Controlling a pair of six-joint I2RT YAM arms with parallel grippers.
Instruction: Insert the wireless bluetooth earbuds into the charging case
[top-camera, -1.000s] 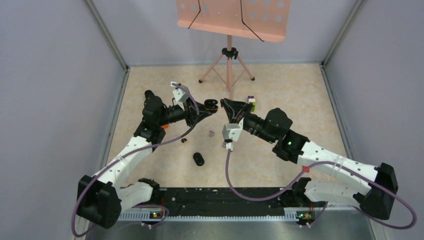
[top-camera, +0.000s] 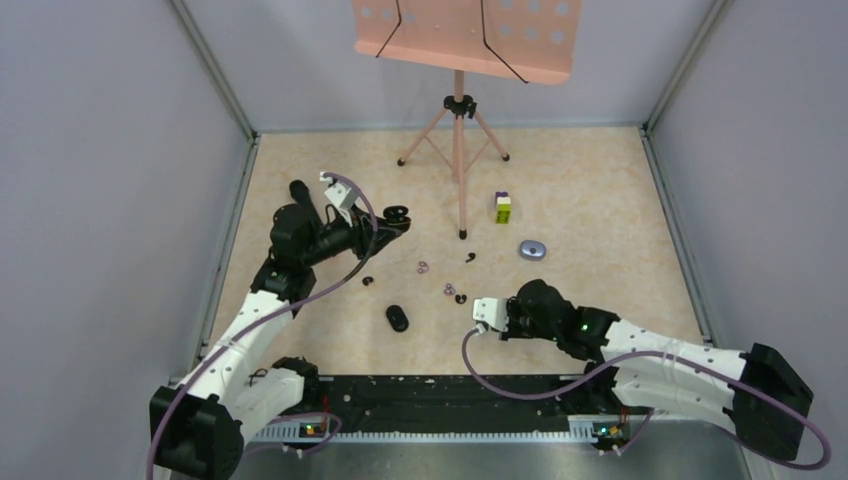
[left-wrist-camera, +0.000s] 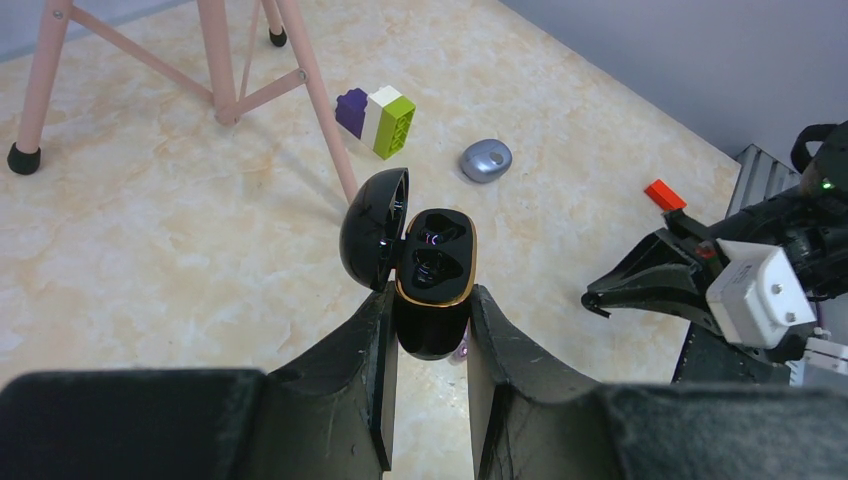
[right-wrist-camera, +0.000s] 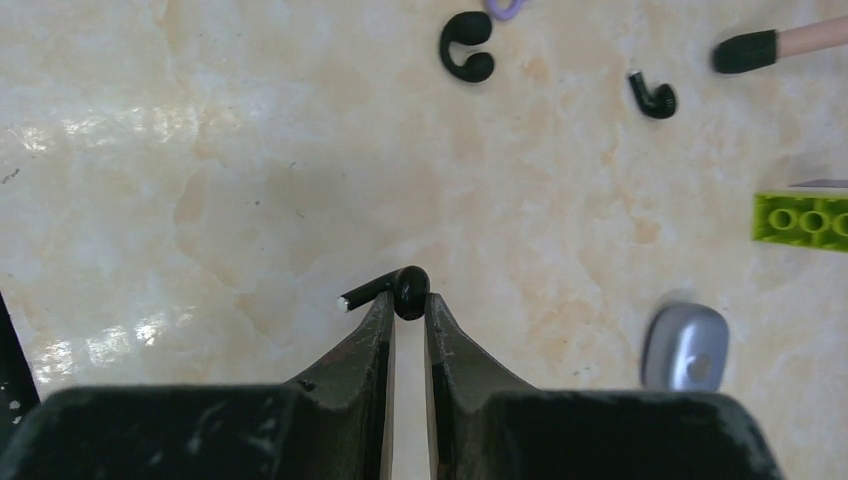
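Observation:
An open black charging case (left-wrist-camera: 432, 270) is held upright in my left gripper, its lid standing to the left and the two wells dark; it is raised above the floor at left centre in the top view (top-camera: 396, 219). My right gripper is shut on a small black earbud (right-wrist-camera: 375, 288), stem pointing left, low near the front right. Another stemmed black earbud (right-wrist-camera: 650, 97) lies on the floor farther back.
A curved black earbud piece (right-wrist-camera: 466, 60), pink rings (top-camera: 423, 267), a dark oval case (top-camera: 397, 318), a blue-grey oval case (top-camera: 532, 249) and bricks (top-camera: 502, 208) are scattered around. The pink stand (top-camera: 459, 160) is at the back.
My right arm has swung down and toward the front, away from the held case, with the earbud. My left arm has drawn slightly left with the case.

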